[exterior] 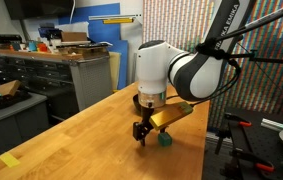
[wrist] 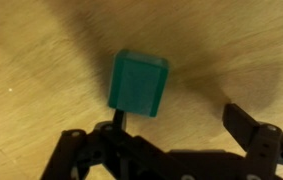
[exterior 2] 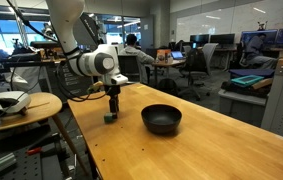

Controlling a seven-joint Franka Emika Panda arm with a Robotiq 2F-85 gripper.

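A small teal-green block (wrist: 138,82) rests on the wooden table, upper left of centre in the wrist view. My gripper is open above the tabletop, its fingers wide apart. The block lies ahead of the left finger and off-centre toward that side, with bare wood in front of the right finger. From exterior view 1, the block (exterior: 165,139) shows close by the black fingers, below the white arm. Exterior view 2 has the block (exterior 2: 109,117) at table level near the gripper; whether a finger touches it I cannot tell.
A black bowl (exterior 2: 161,119) stands on the table a short way from the gripper; in exterior view 1 the arm partly hides it. Much of the wooden table (exterior 2: 206,145) is bare. Shelves and a workbench (exterior: 61,72) are in the background.
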